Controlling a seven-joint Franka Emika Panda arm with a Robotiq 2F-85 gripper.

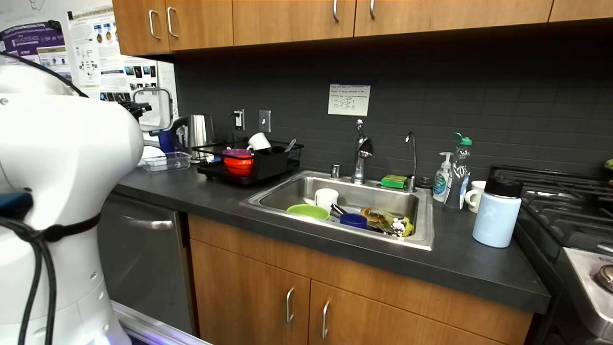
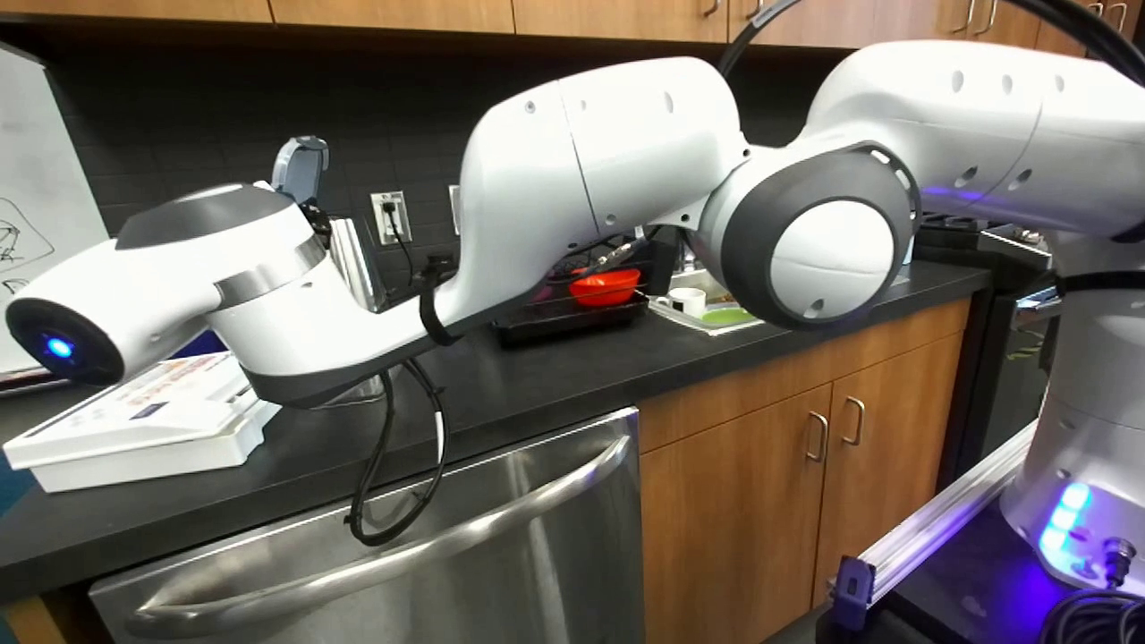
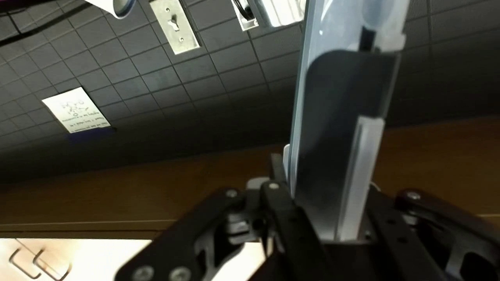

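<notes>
A clear lid with a grey rim (image 3: 344, 136) stands edge-up in the wrist view, my gripper shut on its lower end. In exterior view 1 the lid (image 1: 170, 109) is raised above the counter at the left, mostly see-through, with the dark fingertips (image 1: 135, 109) at its left side. Below it a clear, lidless container (image 1: 166, 163) rests on the counter. Exterior view 2 shows part of the lid (image 2: 301, 166) above the arm's wrist; the arm hides the fingers there.
A steel kettle (image 1: 201, 135) stands close behind the lid, beside a black dish rack (image 1: 273, 164) with bowls and a mug. The sink (image 1: 339, 198) holds several dishes. On the near-left counter lies a white box (image 2: 150, 429). Overhead cabinets (image 1: 287, 23) hang above.
</notes>
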